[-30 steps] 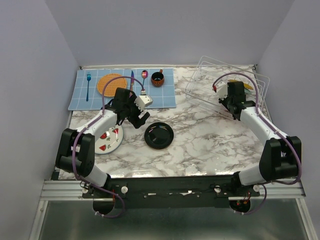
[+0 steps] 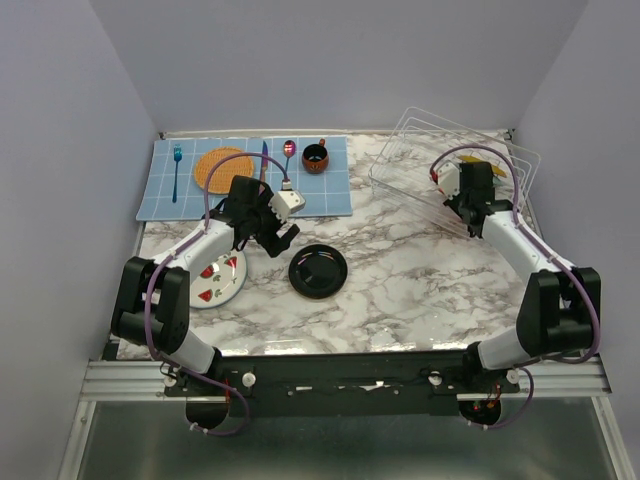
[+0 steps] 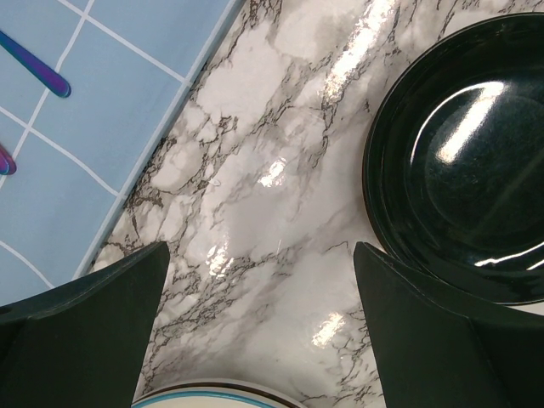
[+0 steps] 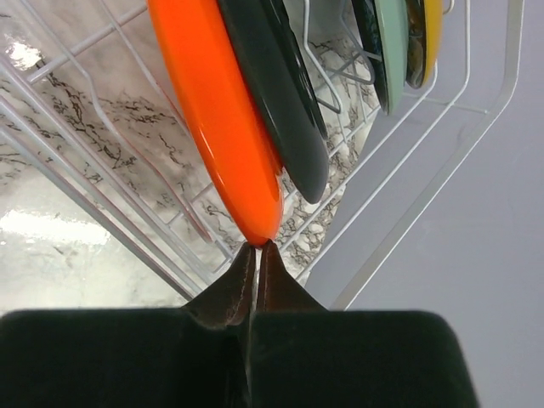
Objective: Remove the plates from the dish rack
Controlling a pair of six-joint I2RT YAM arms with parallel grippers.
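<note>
An orange plate [image 4: 208, 110] leans in the wire dish rack [image 2: 405, 160], with dark plates [image 4: 280, 102] stacked against its right side. Below its lower rim, in the right wrist view, my right gripper is shut, its fingertips pressed together with nothing between them; the rim lies just beyond the tips. Farther along the rack stand a pale green plate [image 4: 392, 51] and a yellow one [image 4: 432, 38]. My left gripper is open above bare marble. A black plate [image 3: 476, 170] lies flat to its right, and a white plate [image 2: 222, 283] with red patterns lies partly under the left arm.
A blue tiled mat [image 2: 335, 195] at the back left holds an orange woven disc [image 2: 222, 168], a brown mug [image 2: 315, 157] and cutlery. Marble between the black plate and the rack is clear. A grey wall [image 2: 590, 130] rises close behind the rack's right side.
The right gripper has shifted slightly. Its fingers closed just short of the orange plate's rim and missed the plate. The left arm looks nearly still.
</note>
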